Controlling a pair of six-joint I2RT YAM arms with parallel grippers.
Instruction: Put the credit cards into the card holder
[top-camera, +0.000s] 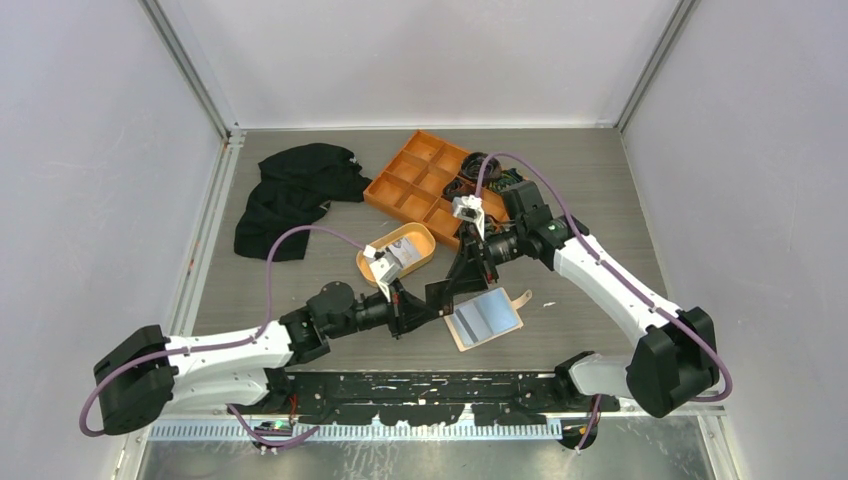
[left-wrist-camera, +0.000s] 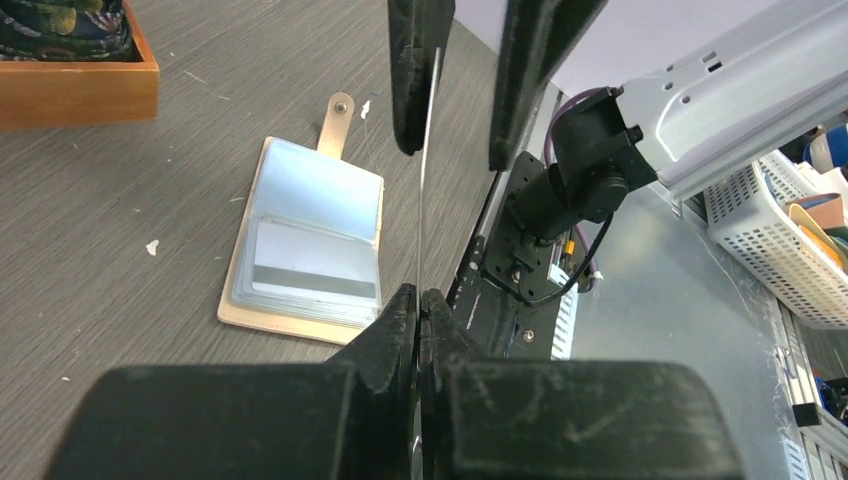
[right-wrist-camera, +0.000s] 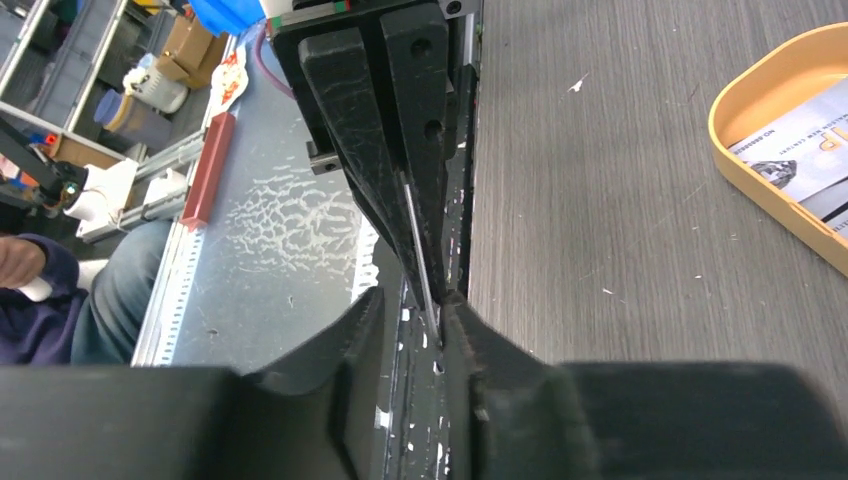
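Observation:
A dark card (top-camera: 439, 298) is held upright between the grippers at the middle; it shows edge-on in both wrist views. My left gripper is shut on it. My right gripper is part open around the card's other end, its fingers blurred in its own view. The card holder (left-wrist-camera: 300, 235) lies open below, with clear sleeves and a pale card or strip in it. More cards (right-wrist-camera: 785, 150) lie in the yellow tray (top-camera: 365, 270) behind the left gripper.
An orange compartment box (top-camera: 410, 180) with coiled cables stands at the back. A black cloth (top-camera: 295, 190) lies at the back left. The table is clear at the right and near left.

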